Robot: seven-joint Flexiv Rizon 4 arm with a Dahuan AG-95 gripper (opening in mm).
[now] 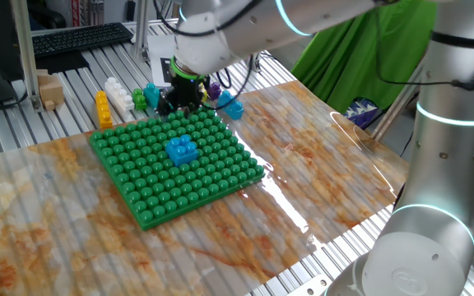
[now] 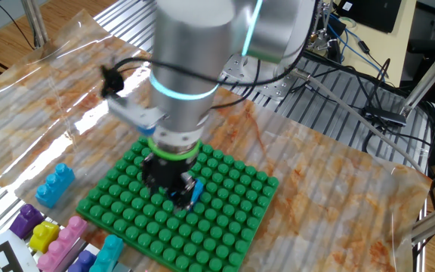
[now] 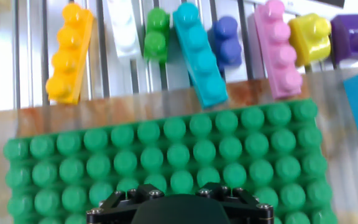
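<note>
A blue brick (image 1: 182, 150) sits on the green studded baseplate (image 1: 142, 216), near its middle. My gripper (image 1: 181, 108) hangs above the far part of the plate, apart from the brick. Its dark fingers look spread, with nothing visible between them, though they are blurred. In the second exterior view the gripper (image 2: 168, 189) partly covers the blue brick (image 2: 197, 190). Only the black finger linkages show at the bottom of the wrist view, where the gripper body hides the brick.
Beyond the plate lie an orange brick (image 3: 71, 53), a white one (image 3: 123, 28), a green one (image 3: 156, 34), a teal one (image 3: 199, 56), a pink one (image 3: 278, 50), a yellow one (image 3: 310, 38) and others. The marbled sheet (image 1: 48, 222) is clear around the plate's near side.
</note>
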